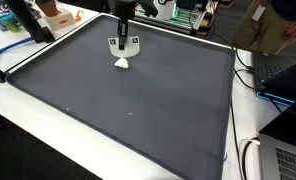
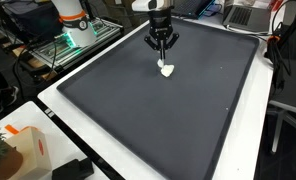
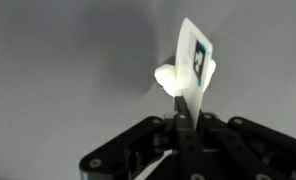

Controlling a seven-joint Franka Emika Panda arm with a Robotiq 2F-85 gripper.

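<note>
A small white piece (image 1: 122, 63), soft or crumpled in look, lies on the dark grey table mat. In exterior view 2 the same white piece (image 2: 167, 71) is just under my gripper (image 2: 163, 58), which points down. My gripper is shut on a slim white object (image 3: 191, 62) with a blue and black mark on its side. This object stands up between the fingers towards the wrist camera. Behind it, parts of the white piece (image 3: 166, 77) show on both sides. Whether the held object touches the white piece, I cannot tell.
The dark mat (image 2: 118, 110) is bare over its middle and front. Laptops (image 1: 286, 158) stand beyond the right side in exterior view 1. An orange and white container (image 2: 26, 152) and a plant (image 2: 0, 158) are at the lower left of exterior view 2.
</note>
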